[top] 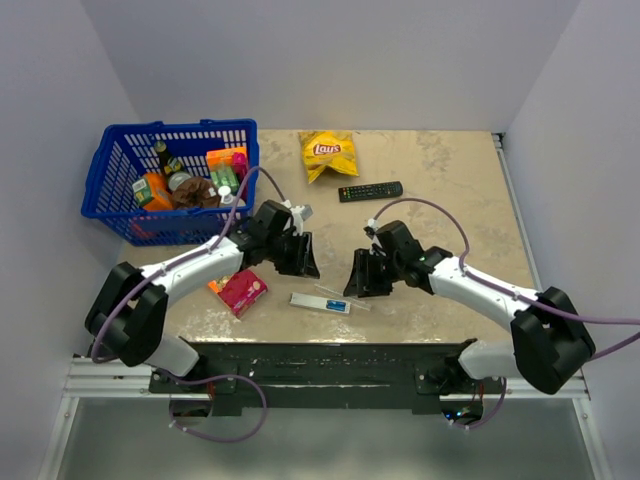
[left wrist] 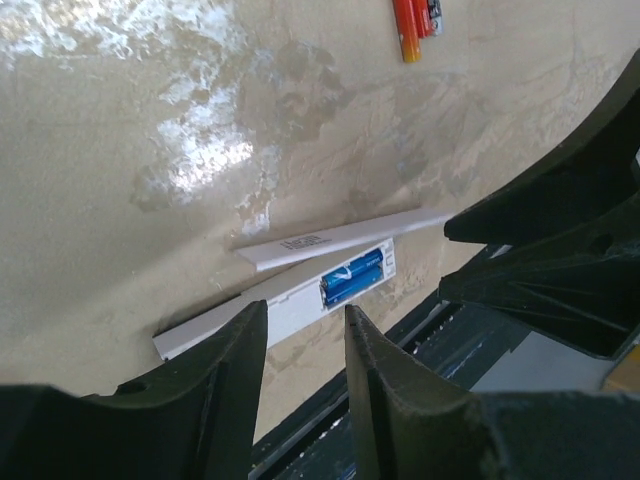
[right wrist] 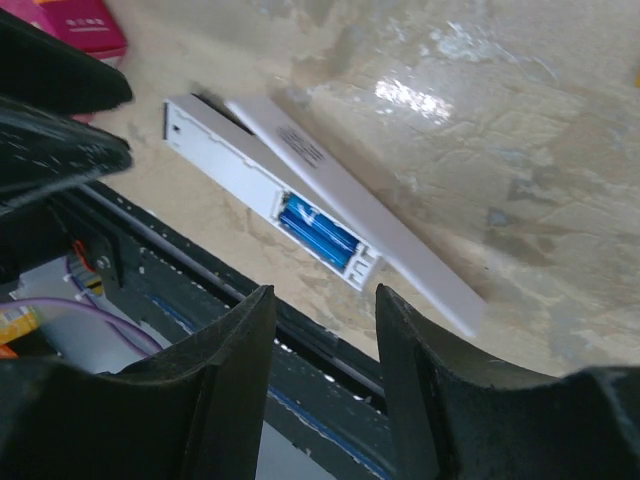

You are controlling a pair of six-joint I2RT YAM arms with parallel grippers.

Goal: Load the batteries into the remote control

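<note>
A white remote (top: 313, 301) lies near the table's front edge, its compartment showing two blue batteries (left wrist: 350, 273). A long white cover lies loosely alongside it, partly over it in the right wrist view (right wrist: 365, 210). My left gripper (top: 305, 262) hovers above and left of the cover, fingers apart, empty. My right gripper (top: 360, 281) is over the cover's right part, fingers apart with nothing visible between them. Red and orange batteries (left wrist: 412, 28) lie farther off in the left wrist view.
A blue basket (top: 105, 170) of groceries stands back left, a red box (top: 243, 290) front left, a chips bag (top: 327, 150) and black remote (top: 370, 190) at the back. The table's right side is clear.
</note>
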